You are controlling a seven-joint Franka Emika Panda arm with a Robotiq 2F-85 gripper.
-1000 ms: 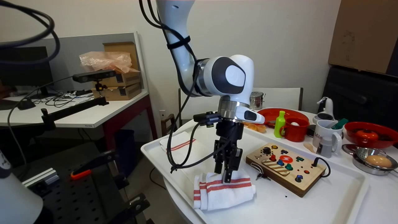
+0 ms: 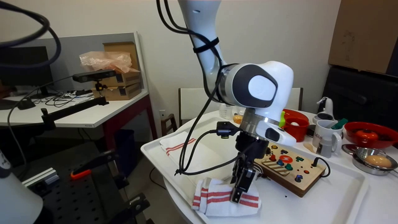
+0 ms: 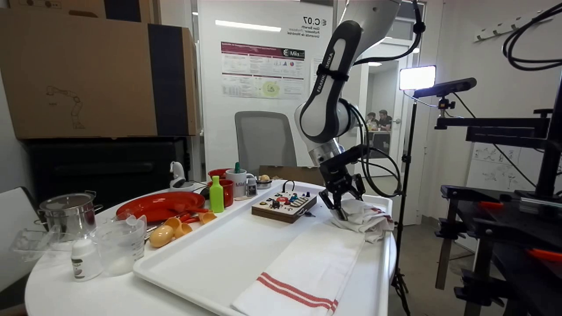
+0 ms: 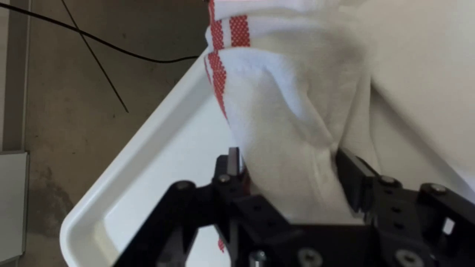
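Note:
A folded white towel with red stripes lies bunched at the tray's near-left edge in exterior view 1. My gripper is down at this cloth, tilted. In the wrist view its fingers stand well apart on either side of the folded cloth, so the fingers are partly open around it. Flat striped cloth stretches along the tray in exterior view 2, reaching the bunch. Whether the two are one towel, I cannot tell.
The white tray has free room beside the cloth. Behind my gripper sits a wooden board with knobs, a cable attached. Red bowl, mug and a green bottle stand outside the tray.
In exterior view 1 my arm has moved right and the gripper lower, now leaning over the cloth and partly covering the board. The folded cloth's near side has shifted slightly.

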